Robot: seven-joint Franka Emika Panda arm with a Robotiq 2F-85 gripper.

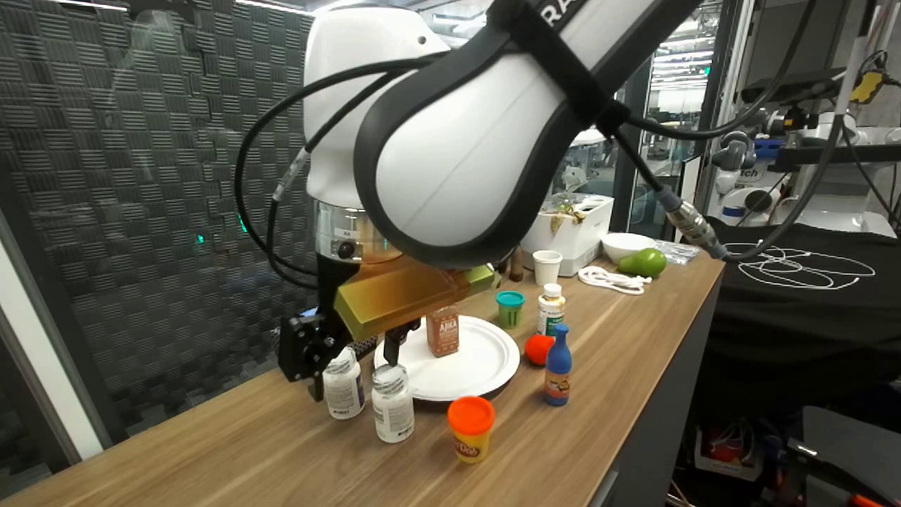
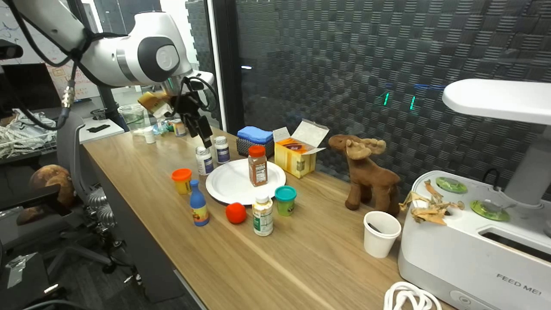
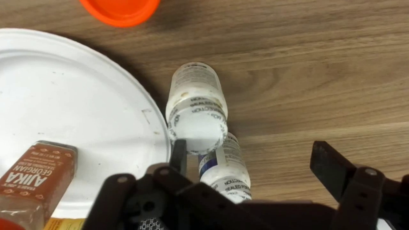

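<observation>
Two white bottles stand upright side by side on the wooden table, the nearer bottle [image 1: 393, 414] and the farther bottle [image 1: 343, 394] in exterior view 1. My gripper [image 1: 355, 369] is low over them, its fingers spread wide and nothing held. From the wrist, one black finger [image 3: 179, 155] overlaps the cap edge of the nearer bottle [image 3: 196, 126]; whether they touch I cannot tell. The farther bottle [image 3: 230, 172] appears between the fingers, closer to that same finger, partly hidden by the gripper body. The other finger [image 3: 329, 164] hangs over bare wood.
Right beside the bottles is a white plate [image 2: 222, 181] bearing a red-capped spice jar [image 2: 258, 168]. An orange-lidded tub [image 1: 470, 429], a blue bottle [image 1: 558, 372] and a red ball [image 2: 236, 212] are near. The basket with a blue cloth [image 2: 255, 135] sits behind. Table left of the bottles is bare.
</observation>
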